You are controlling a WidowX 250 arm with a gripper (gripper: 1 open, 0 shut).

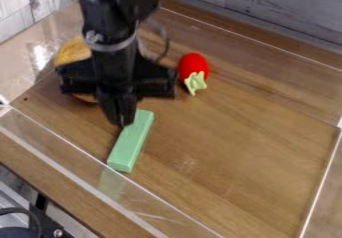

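Note:
The black gripper (120, 112) hangs in the upper left of the camera view, shut, with nothing visible between its fingers, blurred. Its tips are just above the upper end of a pale green block (131, 142) lying lengthwise on the wooden floor; whether they touch it cannot be told. A red pepper-like object (193, 67) with a pale green part lies behind and right of the gripper. A yellow round object (71, 54), bowl-like, is mostly hidden behind the gripper.
The wooden surface (254, 152) is clear to the right. Transparent low walls edge the front left and right, with a pale wooden wall at the back.

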